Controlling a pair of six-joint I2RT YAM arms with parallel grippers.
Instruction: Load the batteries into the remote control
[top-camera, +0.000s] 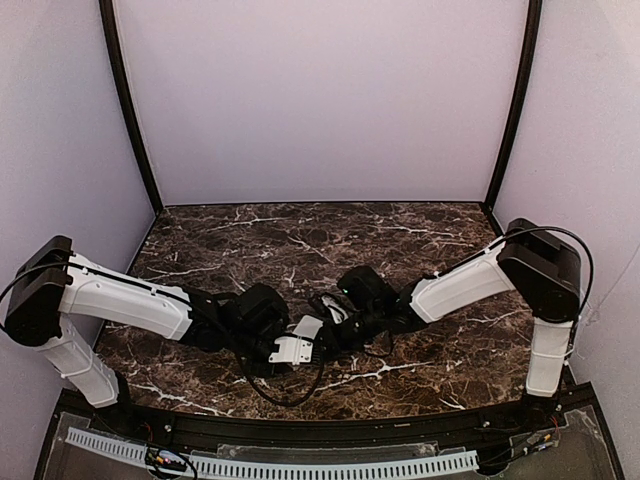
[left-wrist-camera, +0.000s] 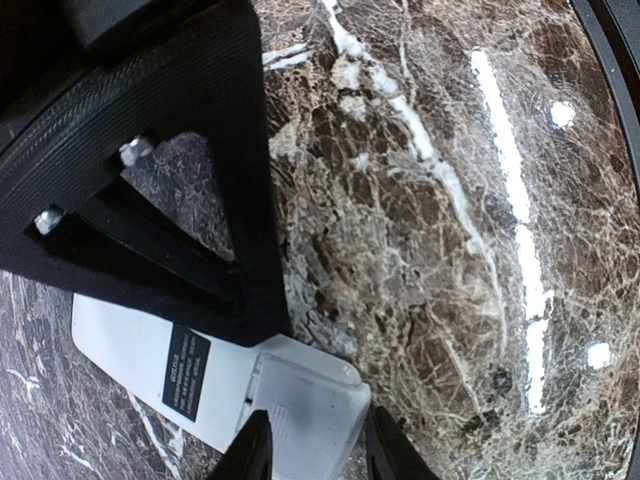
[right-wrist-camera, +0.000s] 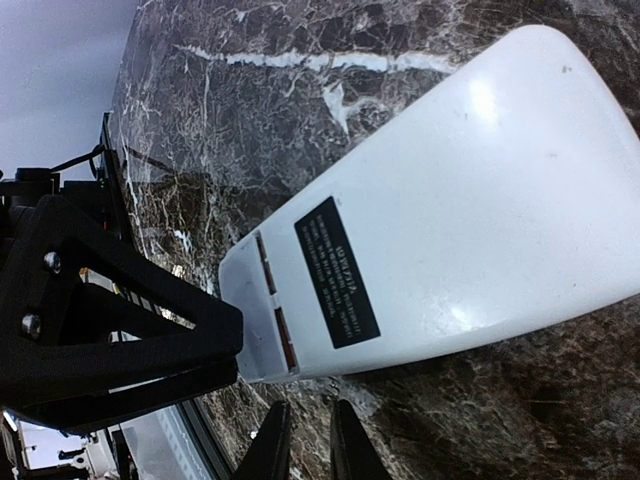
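Observation:
A white remote (right-wrist-camera: 470, 210) with a black label lies back side up between my grippers, as both wrist views show; in the top view it is mostly hidden by them. My left gripper is at the end with the grey cover (left-wrist-camera: 300, 400), its fingertips at the bottom of its own view, close together; what lies between them is hidden. My right gripper has its narrow fingertips just below the remote's edge in its view, what they grip unclear. The other arm's black housing reaches over the remote in each wrist view. No battery is visible.
Dark marbled tabletop (top-camera: 320, 240) is clear behind both arms and at the sides. White walls surround it at the back and sides; a black rail with a perforated metal strip runs along the front edge.

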